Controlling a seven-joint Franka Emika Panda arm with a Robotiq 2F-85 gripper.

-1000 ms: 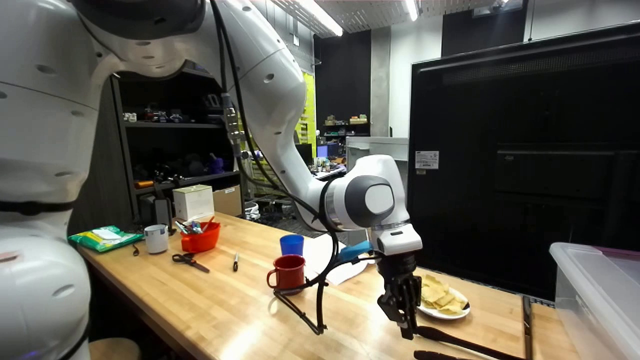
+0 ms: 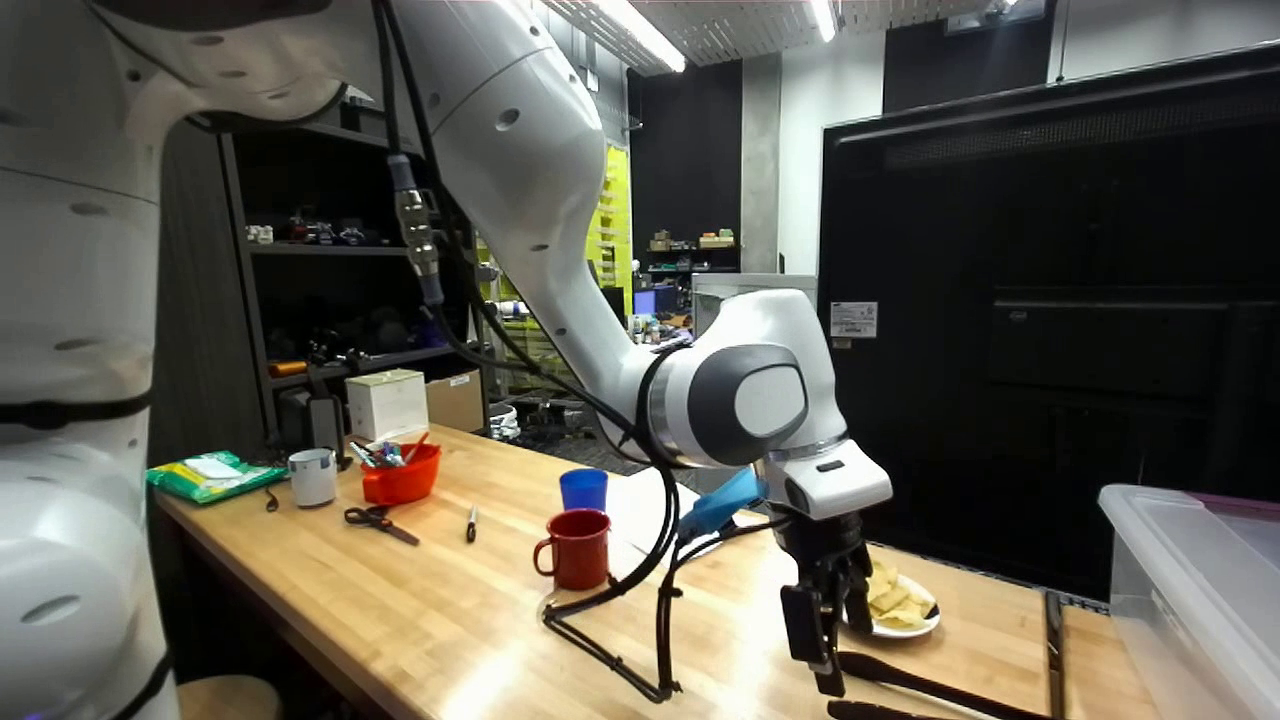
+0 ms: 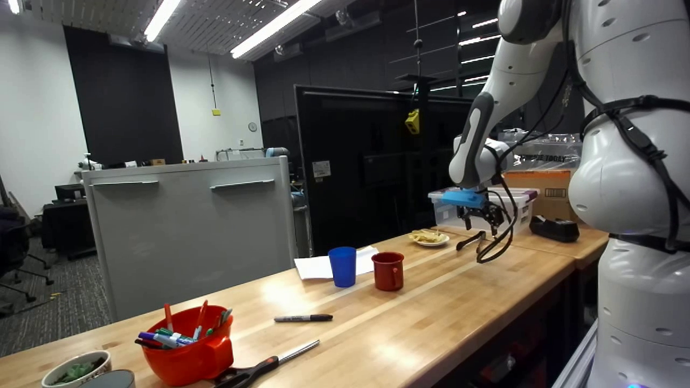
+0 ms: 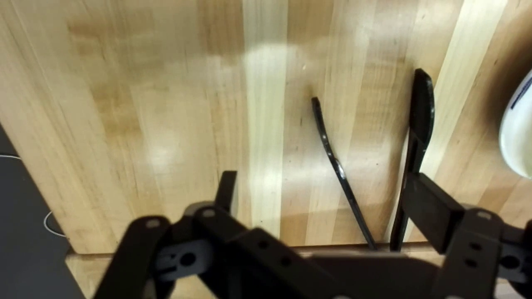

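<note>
My gripper is open above the wooden table, its fingers wide apart and nothing between them. Below it in the wrist view lie the two long arms of a pair of black tongs. The thinner one (image 4: pixel 339 168) runs between the fingers, while the one with a broader end (image 4: pixel 422 112) passes beneath the right finger (image 4: pixel 432 209). In exterior view 1 the gripper (image 2: pixel 830 636) hangs near the broad end of the black tongs. A white plate of chips (image 2: pixel 897 604) stands just behind it; only the plate's rim (image 4: pixel 513 142) shows at the wrist view's right edge.
A red mug (image 3: pixel 388 271) and a blue cup (image 3: pixel 343 266) stand mid-table beside white paper (image 3: pixel 313 268). A red container of markers (image 3: pixel 187 362), scissors (image 3: pixel 259 369) and a black marker (image 3: pixel 303 317) lie farther off. A clear plastic bin (image 2: pixel 1188 588) borders the right side.
In exterior view 1 the arm has shifted rightward, bringing my gripper slightly right and lower, where it now covers part of the chip plate. The objects on the table have not moved.
</note>
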